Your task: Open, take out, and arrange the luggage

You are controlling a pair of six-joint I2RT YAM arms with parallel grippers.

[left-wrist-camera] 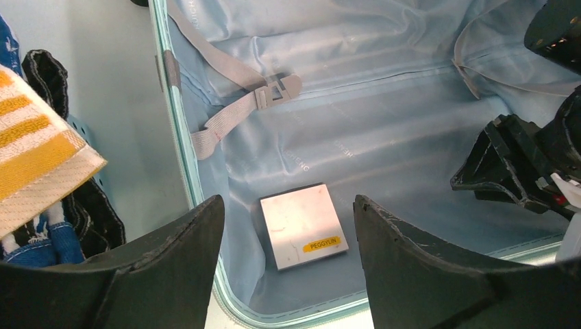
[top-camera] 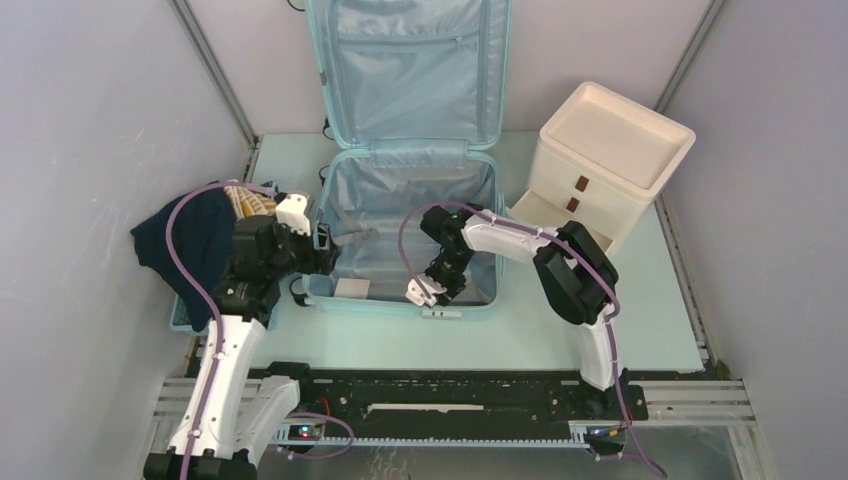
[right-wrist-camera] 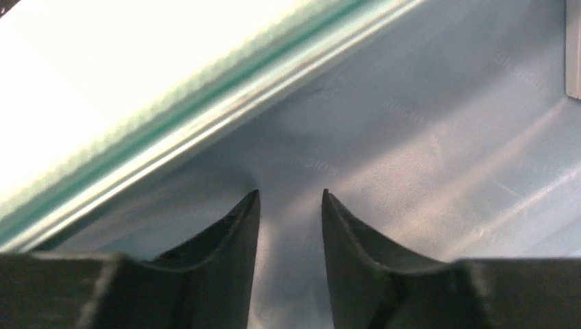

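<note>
An open light-blue suitcase point(top-camera: 400, 190) lies mid-table, lid upright behind it. Inside are buckled straps point(left-wrist-camera: 233, 120) and a pale box labelled PEGGYLIN point(left-wrist-camera: 301, 226) near the front-left corner. My left gripper stands open above the suitcase's left edge, nothing between its fingers, beside a basket heaped with dark clothing point(top-camera: 180, 250) and a yellow-striped cloth point(left-wrist-camera: 38, 157). My right gripper is low inside the suitcase's front right, near the rim point(right-wrist-camera: 205, 130), fingers part open over bare lining.
A white drawer unit point(top-camera: 610, 150) stands at the right, a lower drawer pulled out. Bare table point(top-camera: 380, 345) lies in front of the suitcase. Walls close in on both sides.
</note>
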